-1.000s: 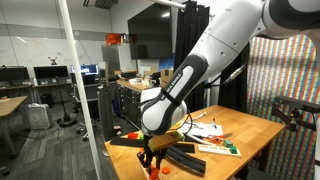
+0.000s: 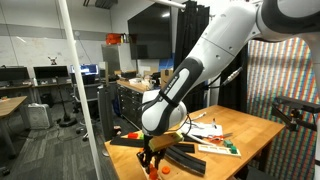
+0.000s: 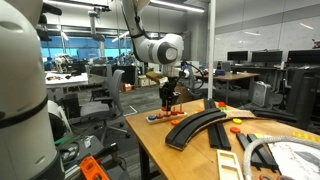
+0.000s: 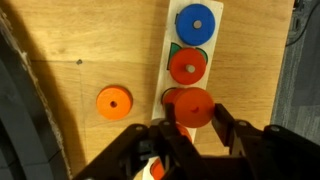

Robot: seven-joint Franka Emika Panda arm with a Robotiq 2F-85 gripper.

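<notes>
In the wrist view, a round red disc (image 4: 193, 107) sits between the tips of my gripper, which is shut on it. Beneath it runs a narrow pale wooden board (image 4: 212, 6) bearing a blue disc (image 4: 195, 22) and a red disc (image 4: 187, 66). More red shows on the board, partly covered by the held disc and my fingers. Whether the held disc touches the board is unclear. An orange disc (image 4: 114, 102) with a centre hole lies apart on the table. In the first exterior view, my gripper (image 2: 152, 162) is low at the table's near end.
Long dark curved pieces (image 3: 197, 124) lie on the wooden table (image 3: 190, 160) close to the board. A white tray (image 3: 228, 165) and scattered small parts lie farther along. Bare wood surrounds the orange disc.
</notes>
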